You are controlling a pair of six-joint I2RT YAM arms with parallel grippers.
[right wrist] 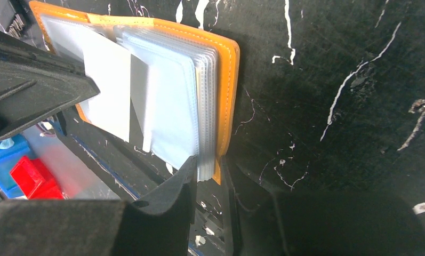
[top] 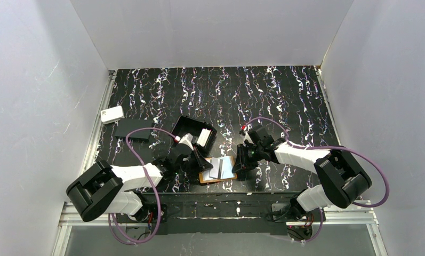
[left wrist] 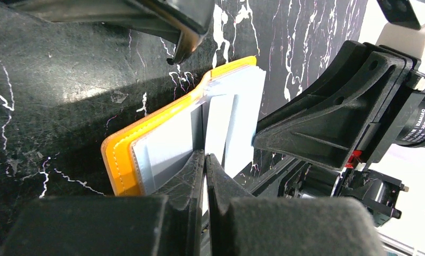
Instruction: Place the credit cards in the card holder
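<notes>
The card holder lies open at the front of the table, with an orange cover and clear sleeves. A white card rises from the sleeves, a dark gap alongside it. My left gripper is shut, with the card's edge running in between its fingertips; one finger covers part of the card's face. How far down the card sits in a sleeve cannot be told. At the holder's right end, my right gripper is shut on the edge of the sleeves and cover.
Behind the left gripper is a black tray holding a white item. Farther left lie a flat dark box and a small white box. Bare table covers the back and right.
</notes>
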